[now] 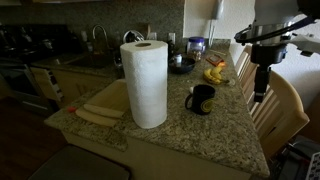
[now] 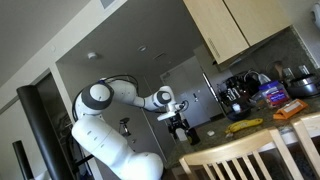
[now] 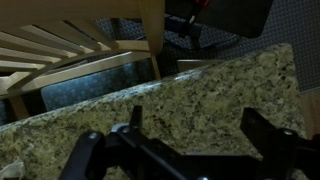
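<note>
At the right of exterior view 1, my gripper (image 1: 260, 97) hangs pointing down beside the counter's right edge. The wrist view shows its dark fingers (image 3: 262, 130) spread well apart, with only the speckled counter (image 3: 185, 105) visible between them. A black mug (image 1: 201, 99) with a yellowish mark stands on the counter, to the gripper's left and apart from it. Left of the mug, a white paper towel roll (image 1: 147, 85) stands upright. Bananas (image 1: 214, 73) lie farther back.
A wooden cutting board (image 1: 108, 101) lies left of the roll. Behind are a dark bowl (image 1: 182, 65) and a lidded jar (image 2: 273, 94). An orange package (image 2: 290, 109) lies near the jar. Wooden chairs (image 1: 283, 105) line the counter's right side. Counter space around the mug is clear.
</note>
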